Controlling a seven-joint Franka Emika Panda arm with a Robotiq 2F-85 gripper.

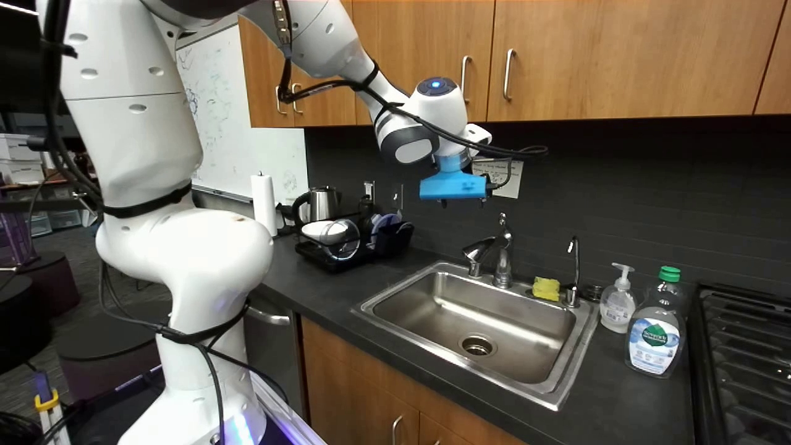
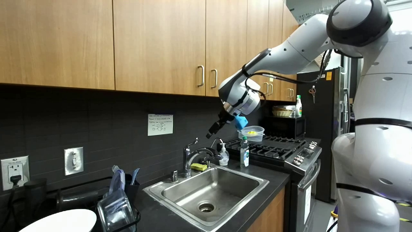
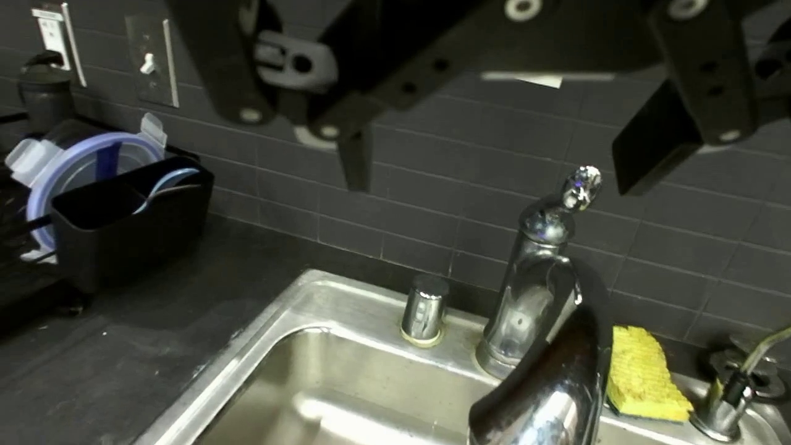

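My gripper is open, its two dark fingers wide apart with nothing between them. In the second exterior view the gripper (image 2: 211, 132) hangs in the air above the back of the sink, near the dark tiled wall. Below it stands the chrome faucet (image 3: 519, 311), its spout reaching toward the wrist camera. A yellow sponge (image 3: 643, 374) lies on the sink's back ledge, right of the faucet. The steel sink (image 1: 460, 356) looks empty. In the first exterior view a blue part (image 1: 452, 185) on the wrist hides most of the gripper.
A soap pump (image 1: 617, 300) and a clear green-capped bottle (image 1: 656, 334) stand right of the sink, beside the stove (image 1: 745, 348). A loaded dish rack (image 1: 334, 256) is on the left. Wooden cabinets (image 1: 630, 59) overhang the counter. Bare counter lies left of the sink.
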